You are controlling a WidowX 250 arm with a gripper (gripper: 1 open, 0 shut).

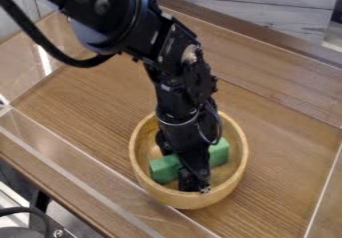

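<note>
My black gripper [187, 172] reaches down from the top into a round light-wooden bowl [146, 143] in the lower middle of the view. Inside the bowl lies a green block [166, 168], partly hidden behind the gripper, whose fingers are around or over it. Whether they grip it I cannot tell.
The wooden table [87, 107] is clear left and right of the bowl. Its edge runs along the lower left, with dark cables beyond. A pale wood-grain wall [267, 12] stands at the back.
</note>
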